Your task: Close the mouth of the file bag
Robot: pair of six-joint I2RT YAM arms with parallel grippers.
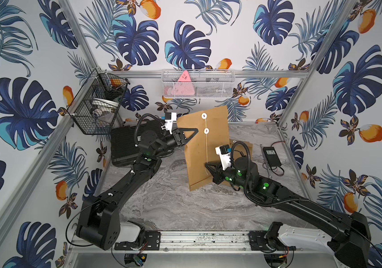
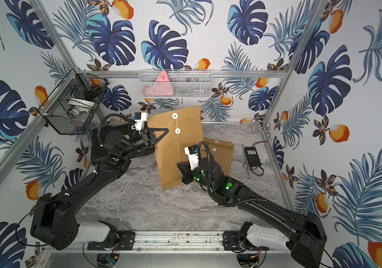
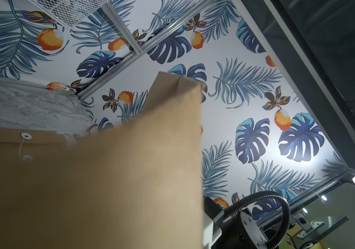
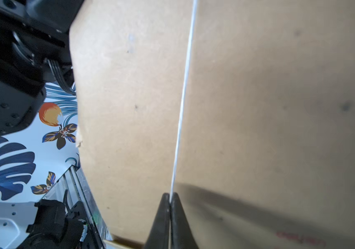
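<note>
The kraft file bag (image 1: 215, 143) is held upright, two white buttons (image 1: 206, 131) on it with a string running down. My left gripper (image 1: 191, 133) is shut at the bag's upper left edge, apparently on the paper; in the left wrist view the paper hides its fingers. My right gripper is shut on the white string (image 4: 182, 99), pulling it straight down the bag's face.
A second kraft bag (image 2: 220, 158) lies behind on the marble table (image 2: 257, 196). A black case (image 1: 121, 151) is at the back left, a black device (image 1: 271, 156) at the right. Baskets (image 1: 198, 91) hang on the frame.
</note>
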